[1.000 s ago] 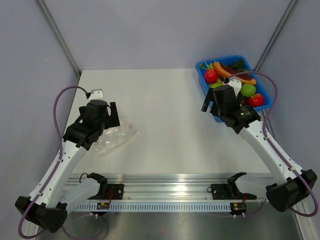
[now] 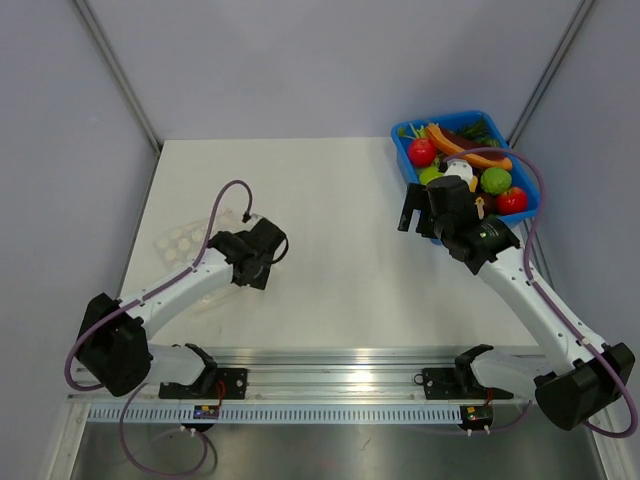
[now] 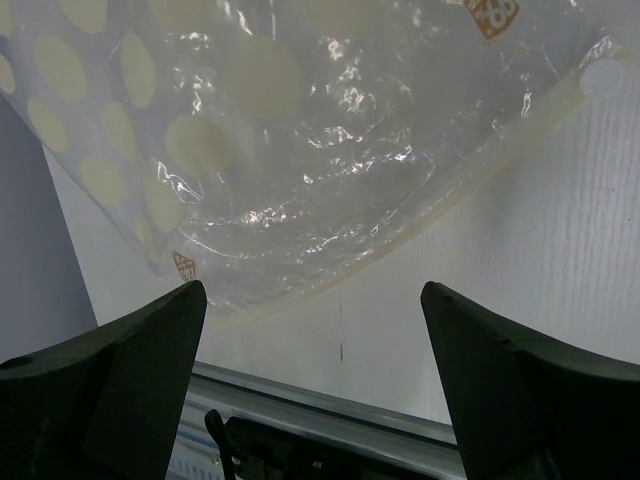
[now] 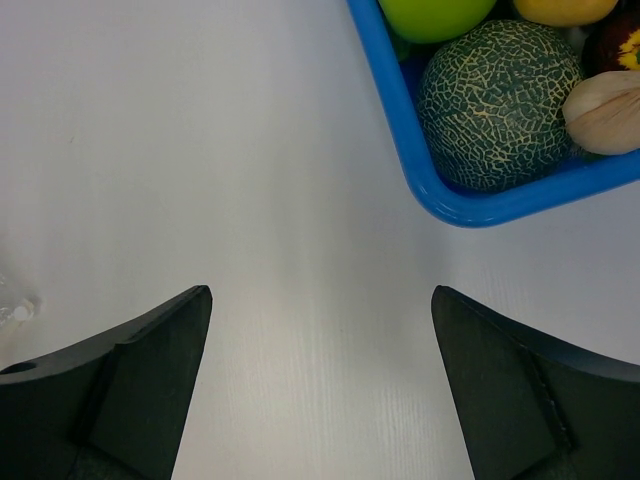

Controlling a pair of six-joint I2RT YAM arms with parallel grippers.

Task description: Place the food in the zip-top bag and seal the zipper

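Note:
The clear zip top bag (image 2: 195, 239), printed with pale dots, lies flat and looks empty at the table's left side. In the left wrist view its glossy sheet (image 3: 300, 180) fills the upper part, with a round white zipper slider (image 3: 602, 78) at the right corner. My left gripper stands open over the bag's near edge, nothing between its fingers. At the right, a blue bin (image 2: 402, 157) is full of food, including a netted melon (image 4: 498, 105). My right gripper is open and empty, beside the bin's near left corner.
A tomato (image 2: 421, 152), a carrot (image 2: 446, 142) and a green cabbage (image 2: 495, 180) are among the bin's contents. Bare white table (image 2: 330, 240) separates bag and bin. A metal rail (image 2: 340, 358) runs along the front edge.
The left arm has swung right and toward the front, turning its gripper over the bag's near right part. The right gripper has shifted only slightly. Bag and bin stay put.

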